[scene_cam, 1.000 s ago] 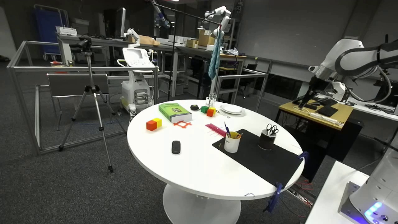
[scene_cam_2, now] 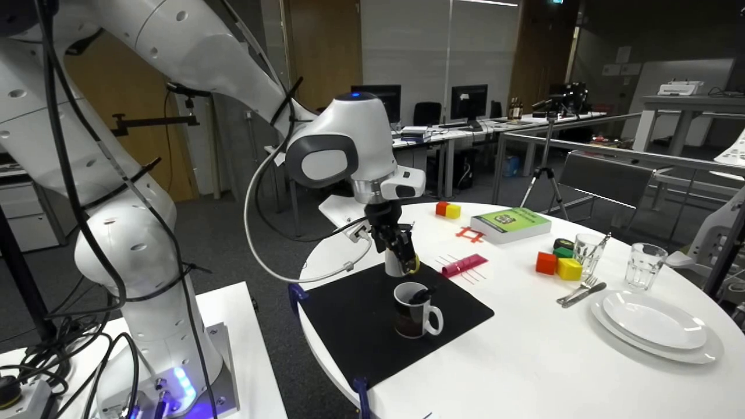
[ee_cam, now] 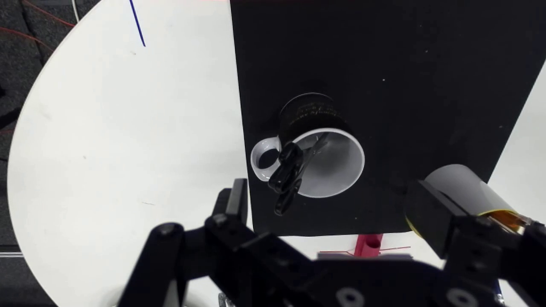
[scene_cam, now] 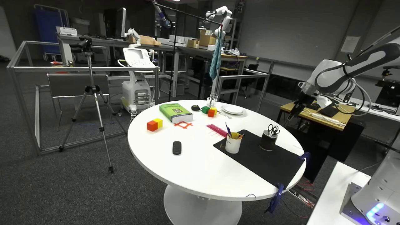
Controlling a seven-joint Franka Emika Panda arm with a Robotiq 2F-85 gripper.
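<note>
My gripper stands open with nothing between its fingers, one finger (ee_cam: pixel 236 199) left of the mug's rim and the other in front of the white cup in the wrist view. It hangs above the table; exterior view 2 shows my gripper (scene_cam_2: pixel 399 248) higher than the mug. The dark mug (scene_cam_2: pixel 405 318) with a white handle stands upright on the black mat (scene_cam_2: pixel 349 314). Black-handled scissors (ee_cam: pixel 289 174) lean inside the mug, handles up near its handle side. A white cup (scene_cam: pixel 232 145) with a yellow inside holds pens and pencils on the mat's edge.
A pink piece (scene_cam: pixel 217 130), a red frame (scene_cam: pixel 183 125), a green book (scene_cam: pixel 176 112), coloured cubes (scene_cam: pixel 154 124), a black mouse (scene_cam: pixel 177 147) and plates (scene_cam: pixel 232 109) lie about the white table. Clear tabletop (scene_cam: pixel 187 172) spreads in front. Blue clamps (scene_cam: pixel 276 197) grip the mat's edge.
In exterior view 1 the arm and gripper have moved left and lower, closer to the table. The mug, scissors, cup and other table items look unmoved.
</note>
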